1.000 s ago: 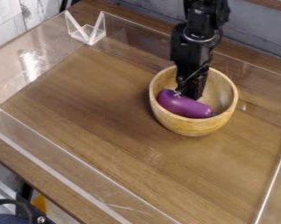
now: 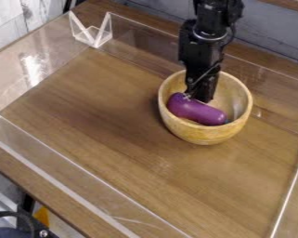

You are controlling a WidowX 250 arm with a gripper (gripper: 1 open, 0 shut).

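Observation:
A wooden bowl (image 2: 204, 132) sits right of the middle of the wooden table, holding a purple elongated object (image 2: 199, 111) that looks like an eggplant, lying tilted in it. My black gripper (image 2: 196, 91) reaches down from the top into the back of the bowl, just behind the purple object. Its fingertips are partly hidden, and whether anything is between them is hard to see; it looks shut.
The table (image 2: 89, 139) is clear to the left and in front of the bowl. A clear, V-shaped plastic piece (image 2: 93, 31) stands at the back left. Clear walls or edges border the table.

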